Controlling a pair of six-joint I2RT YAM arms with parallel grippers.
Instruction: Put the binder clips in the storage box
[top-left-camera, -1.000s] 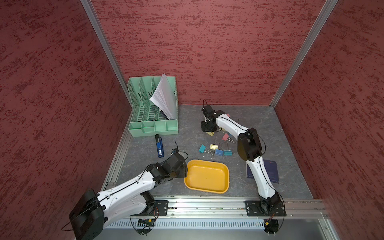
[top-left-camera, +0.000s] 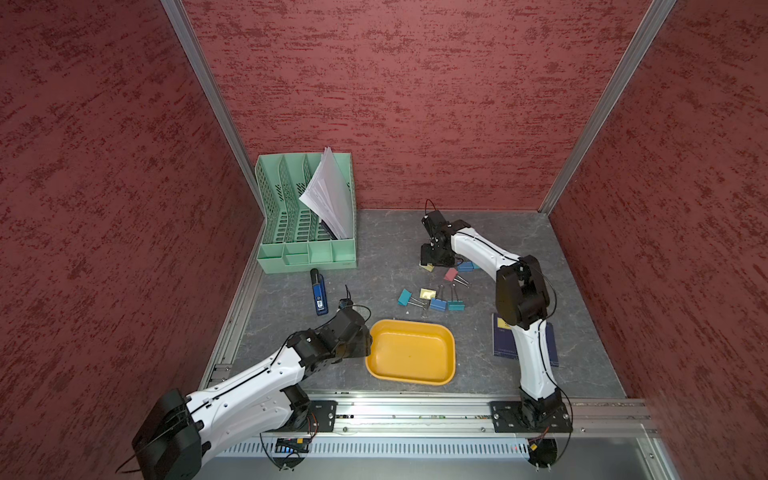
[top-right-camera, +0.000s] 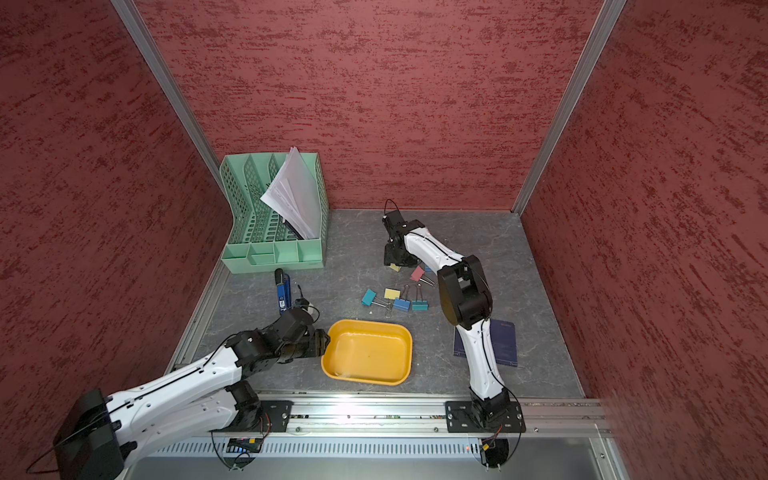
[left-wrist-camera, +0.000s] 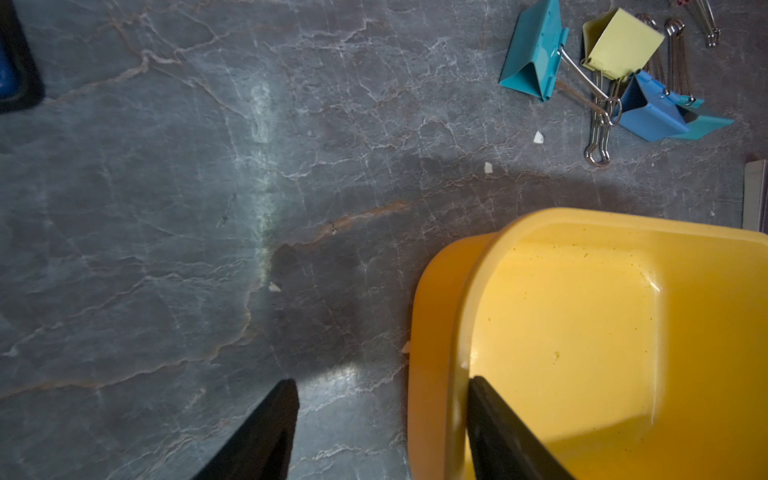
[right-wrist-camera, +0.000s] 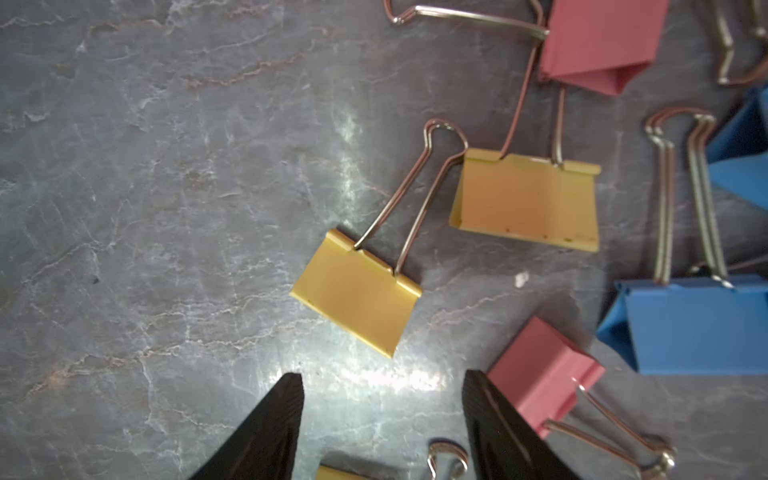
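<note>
The storage box is an empty yellow tray (top-left-camera: 412, 352) near the front edge. My left gripper straddles its left wall, fingers part open: one finger is inside against the rim, the other outside and apart from the wall. At the back, my right gripper hangs open and empty over loose binder clips. Just ahead of its fingertips lies a yellow clip (right-wrist-camera: 360, 294); another yellow clip (right-wrist-camera: 528, 198), a red clip (right-wrist-camera: 544, 372) and a blue clip (right-wrist-camera: 692, 324) lie to the right. Teal (left-wrist-camera: 533, 49), pale yellow (left-wrist-camera: 622, 41) and blue clips (left-wrist-camera: 652, 108) lie behind the tray.
A green file rack (top-left-camera: 308, 254) with papers stands at the back left, a blue stapler-like tool (top-left-camera: 319, 292) in front of it. A dark blue book (top-right-camera: 501, 342) lies at the right, partly behind my right arm. Bare tabletop separates the rack from the clips.
The tray has slid slightly left along with my left gripper. My right gripper moved to the right, above the rear clips.
</note>
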